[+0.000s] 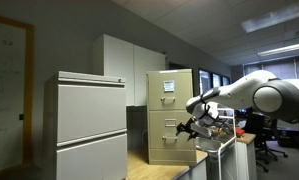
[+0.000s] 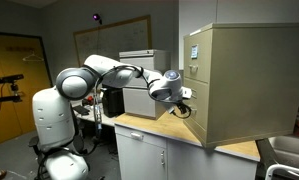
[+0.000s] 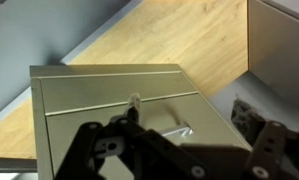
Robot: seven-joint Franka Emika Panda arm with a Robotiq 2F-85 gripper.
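A beige filing cabinet [image 1: 170, 150] stands on the wooden counter, its stacked drawers closed in exterior view 1. Exterior view 2 shows mostly the side of that cabinet [image 2: 254, 85]. My gripper [image 1: 189, 129] is open in front of the cabinet's face, near the height of a lower drawer handle [image 1: 170, 122]. From the other side, the gripper [image 2: 185, 104] appears close to the drawer fronts. In the wrist view a metal drawer handle [image 3: 176, 131] shows between and below the spread fingers. Nothing is held; whether the fingers touch the cabinet cannot be told.
A light grey two-drawer cabinet [image 1: 89, 128] stands on the left in exterior view 1. Bare wooden counter [image 2: 174, 125] lies beneath the gripper in exterior view 2. A metal sink sits at the right edge there.
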